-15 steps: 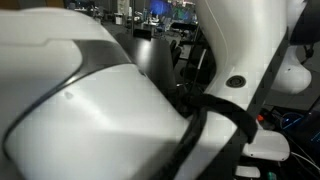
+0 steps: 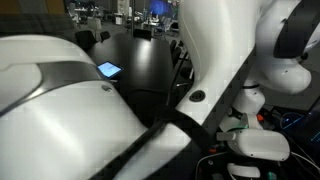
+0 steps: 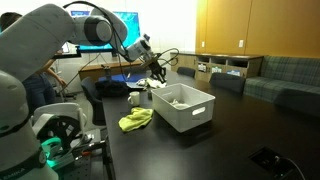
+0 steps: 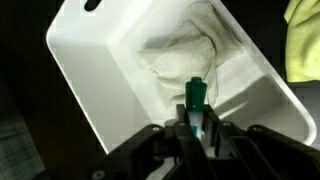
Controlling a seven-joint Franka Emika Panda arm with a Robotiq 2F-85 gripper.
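A white box (image 3: 181, 108) stands on the dark table. Inside it, a crumpled white cloth (image 4: 184, 62) lies on the bottom in the wrist view. My gripper is over the box, shut on a small marker-like object (image 4: 196, 96) with a green top and a paler blue-white part below. That object appears in front of the cloth's lower edge; its height above the box floor is unclear. In exterior view 1 the large white arm hides the gripper.
A yellow cloth (image 3: 136, 119) lies on the table beside the box. A white mug stands behind that cloth. Much of the table (image 3: 230, 145) right of the box is bare, with a black cable item (image 3: 272, 160) near its right edge.
In exterior view 1 the big white arm link has shifted left and lower. More of the table behind it now shows, along with a bright bluish object there.
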